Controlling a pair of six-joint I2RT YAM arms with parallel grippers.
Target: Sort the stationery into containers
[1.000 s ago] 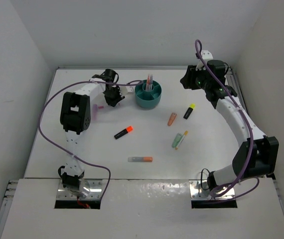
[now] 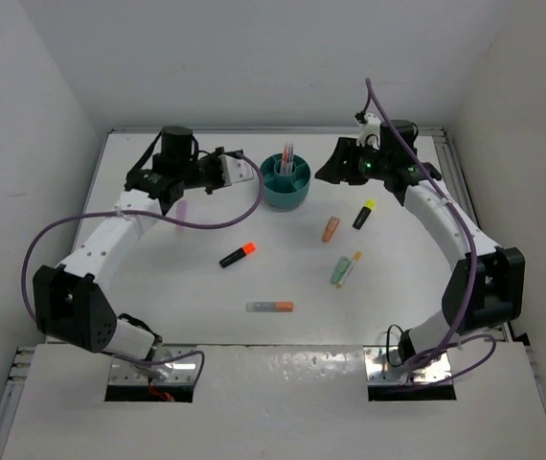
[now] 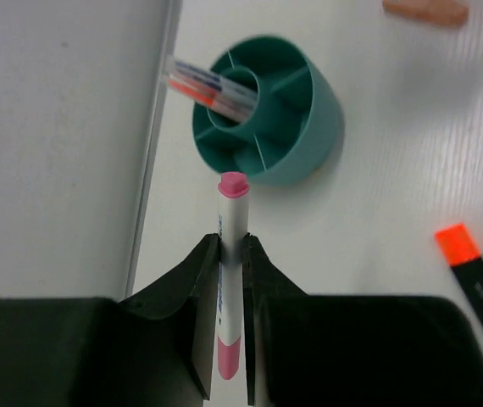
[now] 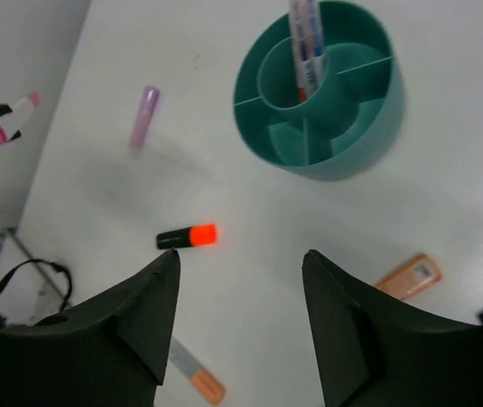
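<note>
My left gripper is shut on a white marker with pink ends (image 3: 231, 220), held roughly level left of the teal divided holder (image 2: 285, 192), whose inner cup holds several pens (image 4: 308, 42). My right gripper hangs right of the holder, its fingers apart and empty. On the table lie a black marker with orange cap (image 2: 232, 259), an orange-brown piece (image 2: 330, 228), a black-and-yellow marker (image 2: 363, 216), a green piece (image 2: 339, 270), a yellow stick (image 2: 350, 268), a grey-and-orange marker (image 2: 269, 307) and a purple piece (image 4: 145, 114).
The white table (image 2: 139, 287) has free room at the front left and right. Walls border it on both sides and at the back. Cables arc over both arms.
My left gripper has risen from the table with the white-and-pink marker. My right arm has moved left toward the holder.
</note>
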